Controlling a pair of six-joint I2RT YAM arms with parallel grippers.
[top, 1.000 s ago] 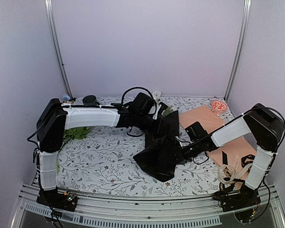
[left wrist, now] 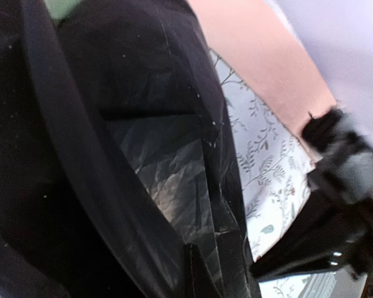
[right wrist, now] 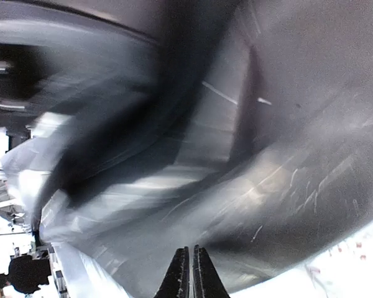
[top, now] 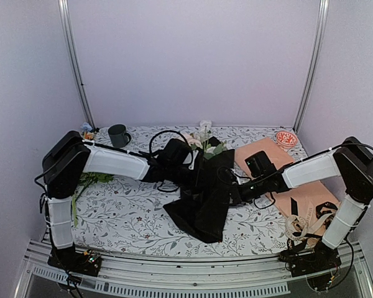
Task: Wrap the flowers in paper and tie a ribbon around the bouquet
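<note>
Black wrapping paper lies bunched and folded in the middle of the table, around the lower part of the bouquet. White flowers and green leaves stick out at its far end. My left gripper is over the wrap's left side, shut; in the left wrist view its dark fingers lie against a paper fold, and whether paper is pinched cannot be told. At the wrap's right edge is my right gripper. Its fingertips are together in front of blurred black paper, with nothing clear between them.
A peach sheet covers the right side, with cream ribbon near its front. A red-and-white round item stands at the back right. Back left is a dark mug, near more greenery. The front-left table is clear except for some green stems beside my left arm.
My left gripper has moved left and toward the front, uncovering more flowers. The right gripper has shifted slightly back. The wrap's loose front part has swung left and spread out.
</note>
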